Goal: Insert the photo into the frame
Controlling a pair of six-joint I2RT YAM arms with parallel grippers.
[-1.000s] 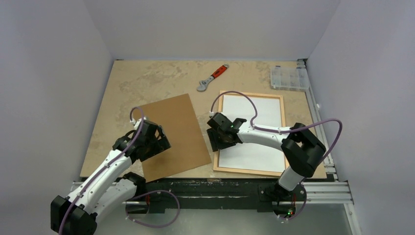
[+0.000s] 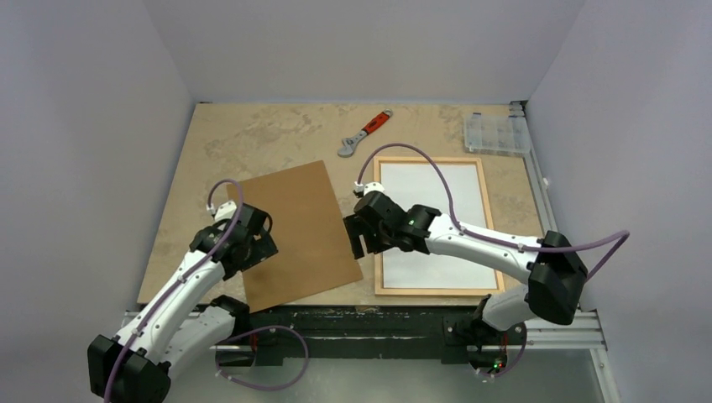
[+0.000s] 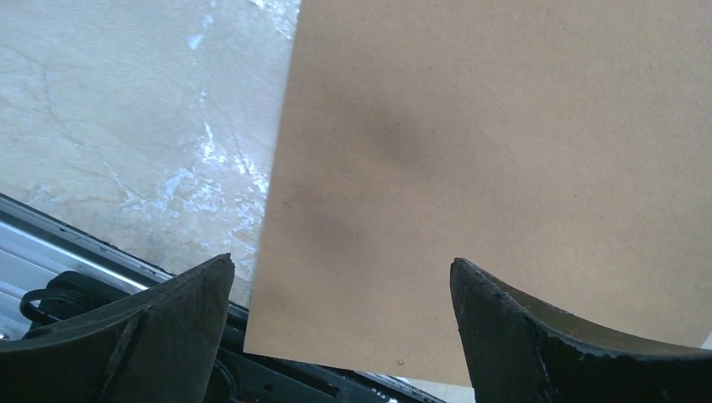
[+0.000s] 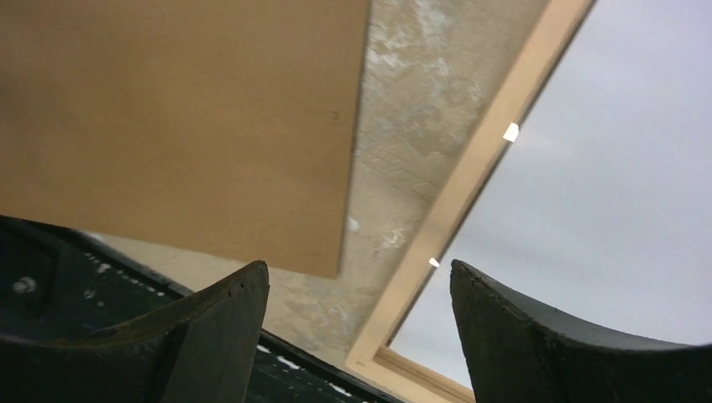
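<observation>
A wooden frame (image 2: 491, 252) holding a white sheet (image 2: 437, 269) lies on the right of the table, partly under my right arm. To its left lies a brown board (image 2: 302, 210), apart from the frame. My left gripper is open above the board's left part, near its edge, with nothing between the fingers. My right gripper is open over the gap between the board and the frame's left rim, also empty.
An adjustable wrench (image 2: 364, 133) lies at the back middle and a clear compartment box (image 2: 495, 133) at the back right. The back left of the table (image 2: 243, 134) is bare.
My left gripper has shifted slightly left. My right arm has lifted, its gripper moving a little left. The frame shifted slightly right earlier in the last second.
</observation>
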